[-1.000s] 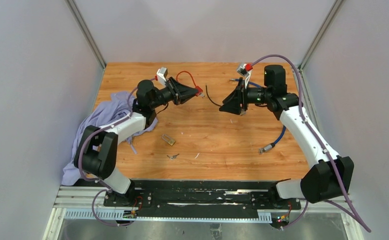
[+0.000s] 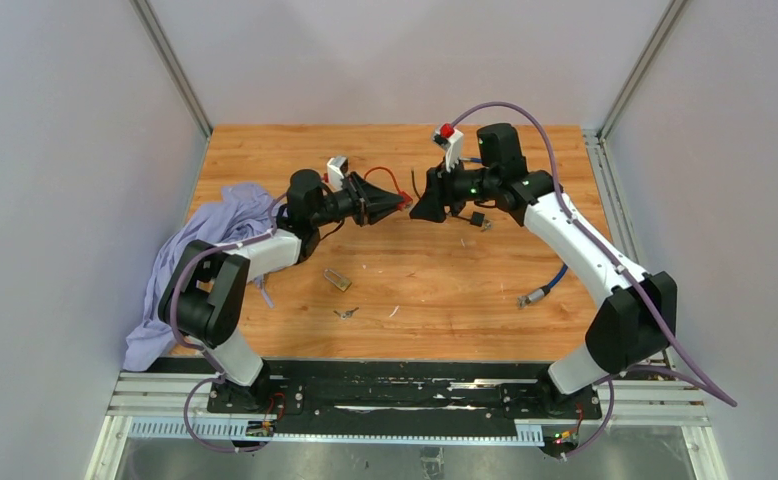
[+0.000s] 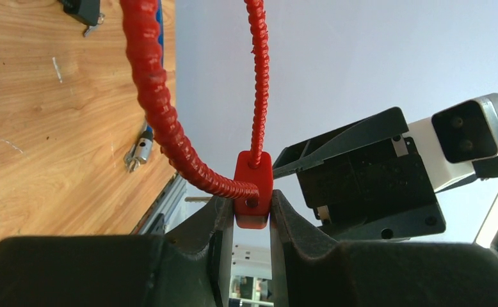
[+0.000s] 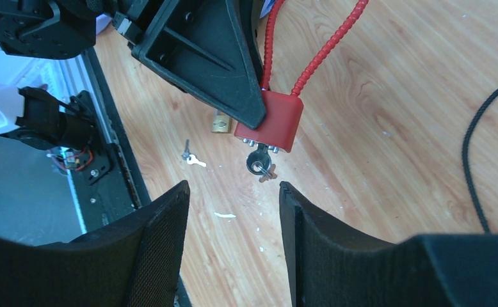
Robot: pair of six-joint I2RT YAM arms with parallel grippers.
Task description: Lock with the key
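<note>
A red lock (image 4: 276, 121) with a braided red cable is held by my left gripper, which is shut on the lock's body. A key (image 4: 258, 162) with a dark round head hangs at the lock's underside, with small metal dials beside it. My right gripper stands open in front of the lock, a little apart from it, its fingertips pointing at the key. In the top view the two grippers face each other above the middle of the table (image 2: 395, 280).
A brass padlock (image 2: 337, 279) and loose keys (image 2: 346, 312) lie in the front middle. A lilac cloth (image 2: 205, 230) is on the left. A dark cable (image 4: 470, 160) and a blue cable with a metal end (image 2: 533, 296) lie on the right.
My right gripper has moved left toward the red lock. My left gripper, with the lock in it, has shifted slightly right and down in the top view.
</note>
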